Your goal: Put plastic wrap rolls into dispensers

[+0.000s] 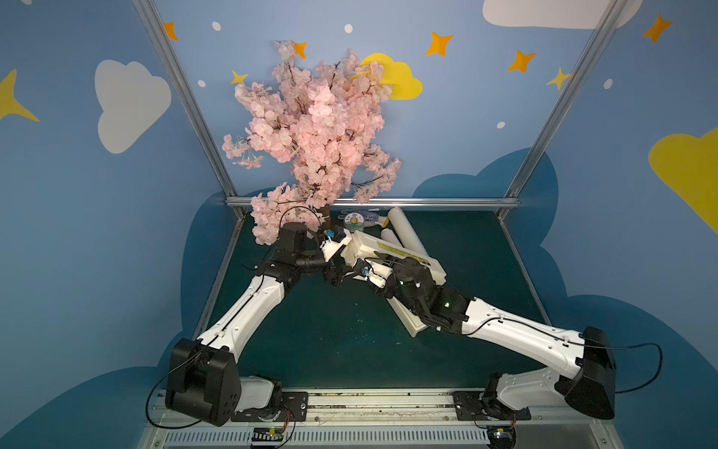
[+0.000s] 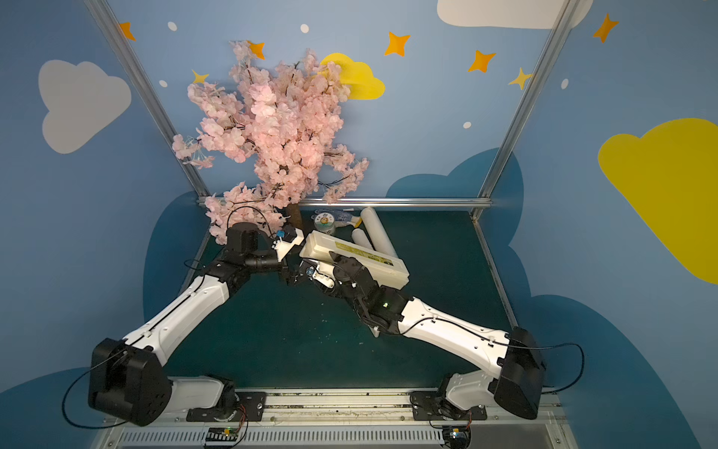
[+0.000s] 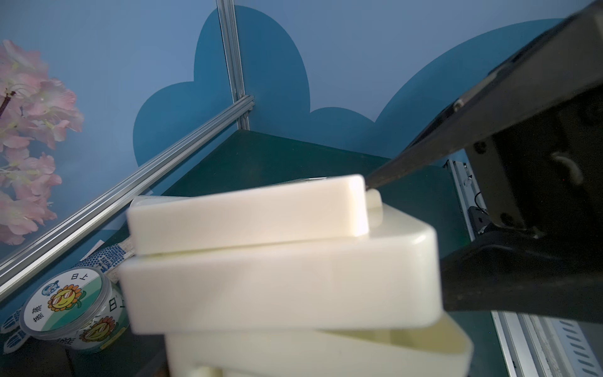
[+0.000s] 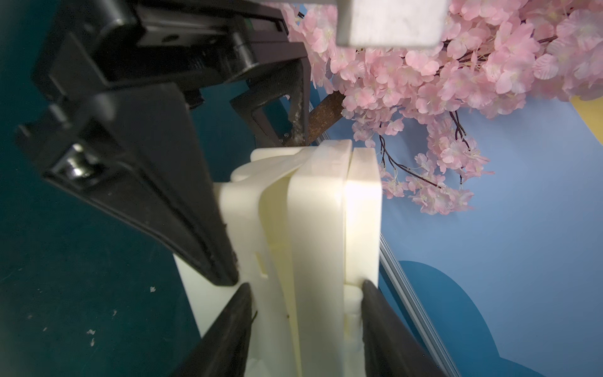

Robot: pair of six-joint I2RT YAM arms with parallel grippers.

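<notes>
One cream dispenser (image 2: 359, 262) with a yellow-green strip lies slantwise mid-table, its near side partly behind my right arm. Below it, a second cream dispenser (image 1: 410, 321) sticks out toward the front. In the left wrist view, the upper dispenser's end (image 3: 276, 289) fills the middle, its lid piece (image 3: 251, 220) on top. My left gripper stands open at that end, fingers apart at the dispenser's near corner. My right gripper straddles the dispenser walls (image 4: 317, 251), its fingers apart on either side; whether they press on it is unclear.
Two white rolls (image 1: 408, 232) lie behind the dispensers. A round tub (image 1: 353, 221) and a blue-patterned item stand at the back near the pink blossom tree (image 1: 321, 134). Both grippers are very close together. The table's front part (image 1: 336, 351) is clear.
</notes>
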